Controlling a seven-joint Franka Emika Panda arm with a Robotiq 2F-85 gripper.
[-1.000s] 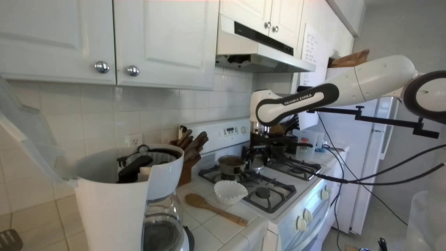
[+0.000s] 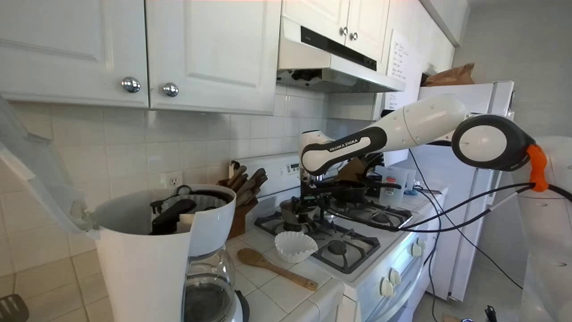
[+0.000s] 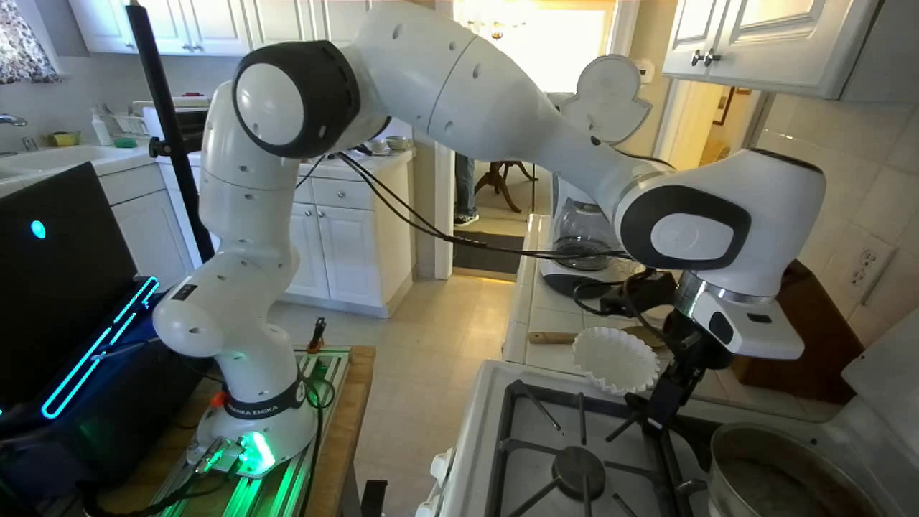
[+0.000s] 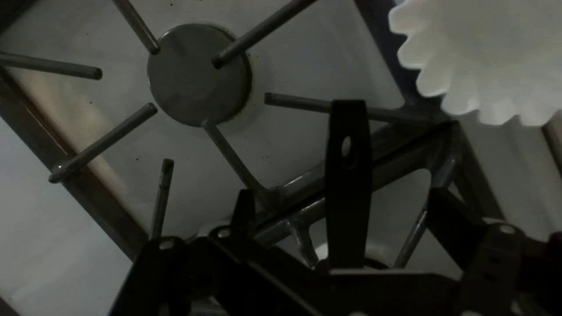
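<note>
In the wrist view my gripper stands open, one dark finger on each side. A black handle with a hole near its tip (image 4: 347, 179) lies between the fingers as seen from there; whether they reach its height I cannot tell. It appears to belong to the metal saucepan (image 3: 780, 474) on a back burner. My gripper (image 2: 309, 204) is low beside that pan and partly hides it in exterior view 1. A white fluted paper filter (image 2: 295, 246) rests at the counter's edge by the stove (image 3: 482, 405), close to the gripper in exterior view 2.
A white coffee maker (image 2: 145, 268) stands with its lid raised and glass carafe (image 2: 208, 290) in place. A wooden spoon (image 2: 276, 267) lies on the counter. The knife block (image 2: 238, 217) is behind, and a dark pan (image 2: 346, 190) sits on a farther burner. The front burner (image 2: 336, 247) is clear.
In exterior view 1 my arm has moved left and the gripper has come from the saucepan's right side to in front of it. The filter, spoon and coffee maker have not moved.
</note>
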